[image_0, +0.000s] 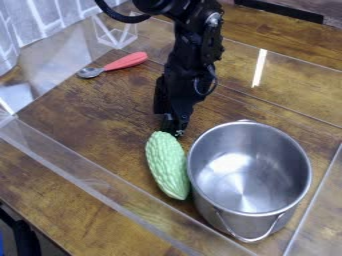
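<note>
My black gripper (174, 122) hangs low over the wooden board in the middle of the view, just above the top end of a pale green bumpy vegetable (167, 167). Whether its fingers are open or shut I cannot tell against the dark body. A steel pot (251, 170) stands right beside the vegetable, on its right. A tool with a red handle (126, 61) and a metal head lies at the back left, apart from the gripper.
Clear plastic walls (94, 178) edge the work area at the front and sides. The board's left middle (80, 115) is bare, as is the area at the back right.
</note>
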